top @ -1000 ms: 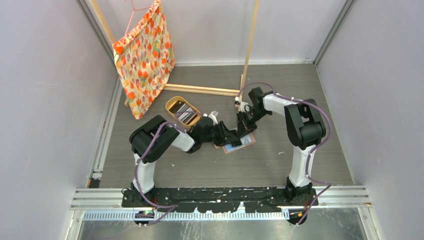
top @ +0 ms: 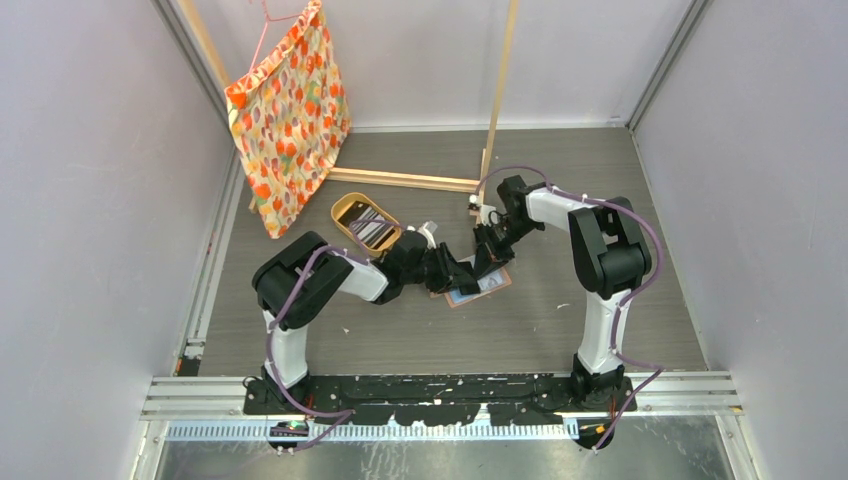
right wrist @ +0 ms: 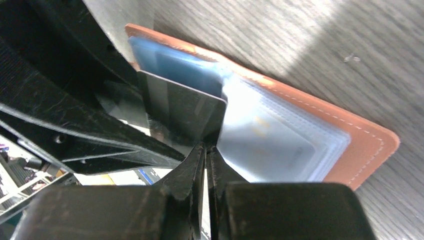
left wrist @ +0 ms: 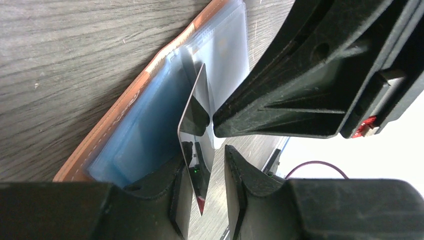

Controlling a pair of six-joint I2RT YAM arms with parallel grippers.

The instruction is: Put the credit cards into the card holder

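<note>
The card holder [left wrist: 120, 115] lies open on the table with tan edging and clear sleeves, under both grippers at the middle in the top view. A dark card [right wrist: 182, 110] stands at its sleeves, with my right gripper shut on it. My left gripper is part open, its two fingers apart around the lower part of the card [left wrist: 197, 160] in the left wrist view. The yellow tray [top: 342, 208] holding several cards sits behind my left arm.
An orange patterned cloth [top: 285, 120] hangs at the back left beside wooden bars [top: 400, 178]. The table [top: 580, 340] is clear in front of and to the right of the holder.
Very little differs in the top view; the left arm has shifted very slightly, while the right arm looks unchanged.
</note>
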